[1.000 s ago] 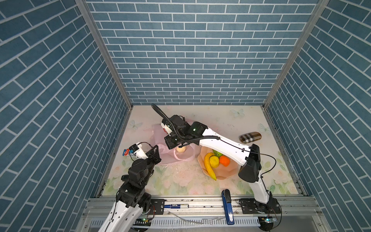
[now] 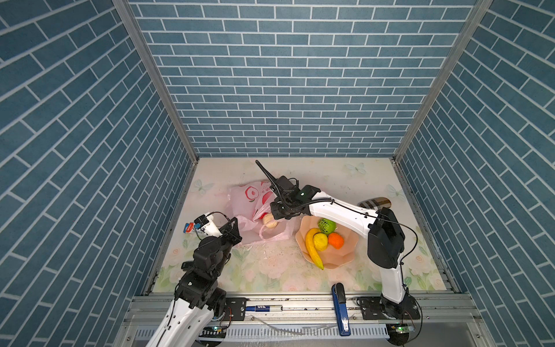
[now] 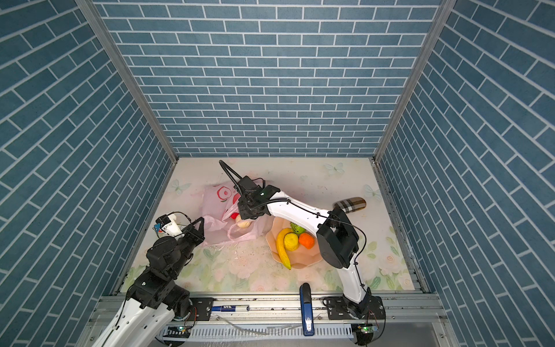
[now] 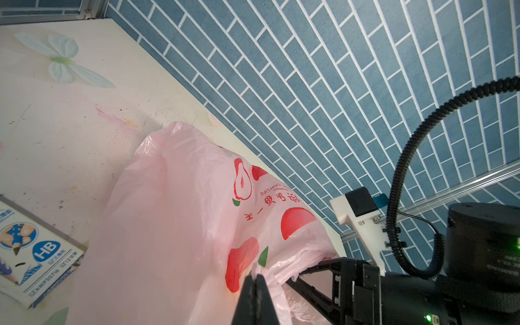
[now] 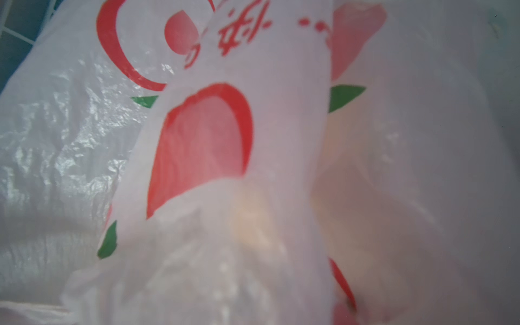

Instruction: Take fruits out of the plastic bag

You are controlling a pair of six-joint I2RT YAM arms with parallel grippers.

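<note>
The pink-white plastic bag (image 2: pixel 251 196) lies on its side at left of middle, its mouth toward the front. A pale peach-like fruit (image 2: pixel 270 221) and something red show in its mouth. My left gripper is shut at the bag's near edge, with film gathering at its fingertips. My right gripper reaches into the bag's opening from the right; its fingers (image 4: pixel 333 265) stand apart, their tips partly behind film. Only bag film fills the right wrist view. Outside the bag, a banana (image 2: pixel 312 248), lemon (image 2: pixel 320 241), orange (image 2: pixel 335 240) and green fruit (image 2: pixel 326 225) rest in the peach-coloured bowl (image 2: pixel 347 254).
A brown plaid case (image 2: pixel 374 203) lies at the back right, behind my right arm. A pencil box (image 4: pixel 38 260) sits left of the bag. A blue stapler (image 2: pixel 341 309) and a marker (image 2: pixel 263 308) lie on the front rail. Table before the bag is clear.
My right gripper came down and shifted right, uncovering more of the printed bag. The left arm stayed still.
</note>
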